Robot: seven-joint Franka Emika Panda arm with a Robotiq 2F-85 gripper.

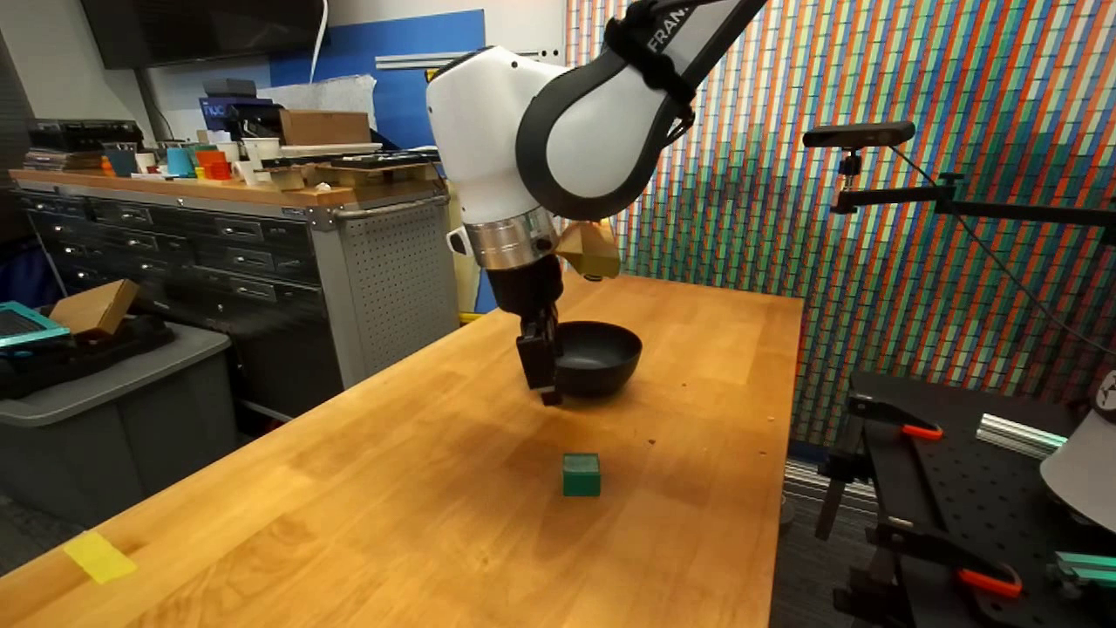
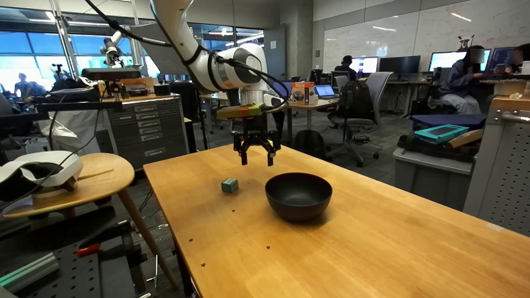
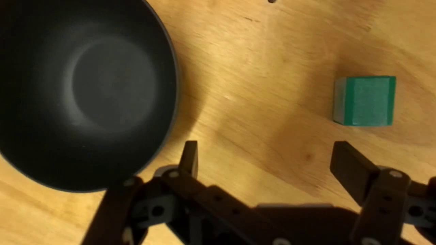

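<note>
A green cube [image 1: 581, 476] rests on the wooden table, apart from a black bowl [image 2: 298, 198]. The bowl is upright, and the wrist view shows nothing inside it. My gripper [image 2: 257, 159] hangs above the table, its fingers wide apart with only bare wood seen between them. In the wrist view the bowl [image 3: 114, 85] lies at the upper left, its rim close to the left finger [image 3: 189, 158] in the picture. The cube [image 3: 370, 100] appears at the right, beyond the tip of the other finger.
Bare wooden table [image 1: 418, 502] surrounds the cube and bowl, with a strip of yellow tape [image 1: 99, 556] at the near left corner. A black cart with clamps [image 1: 942, 502] stands beyond the table's right edge.
</note>
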